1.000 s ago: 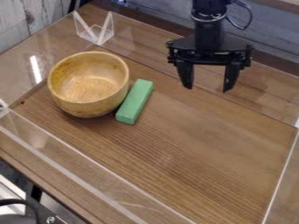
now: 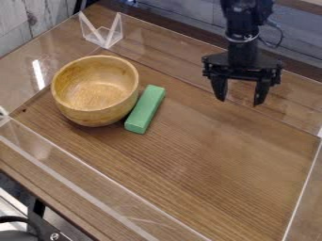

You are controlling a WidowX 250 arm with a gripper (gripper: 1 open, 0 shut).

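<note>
My black gripper (image 2: 240, 85) hangs at the upper right over the bare table, its two fingers apart with nothing visible between them. A wooden bowl (image 2: 94, 89) rests at the left, and a green bar (image 2: 145, 108) lies just to the right of it, both well apart from the gripper.
A clear plastic object (image 2: 104, 30) stands at the back left. The wooden table (image 2: 189, 179) is free across the middle, front and right. A dark cable shows at the lower left corner.
The gripper moved slightly down and back from one second ago and now appears smaller. The bowl and green bar have stayed in place.
</note>
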